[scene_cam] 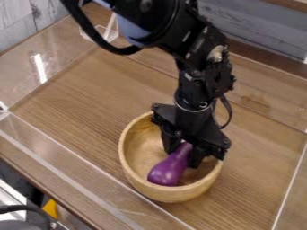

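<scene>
A black gripper [192, 144] reaches down from the top into a light tan round bowl [135, 157] standing on the wooden table near its front. Inside the bowl lies a purple eggplant-like object [168, 171], its upper end between the gripper's fingers, which are shut on it. The fingertips are partly hidden by the gripper's own body and the object.
The wooden table [84, 99] is clear to the left of the bowl and to the right. A pale wall stands at the back. Cables and a small yellow item [49, 207] show past the table's front left edge.
</scene>
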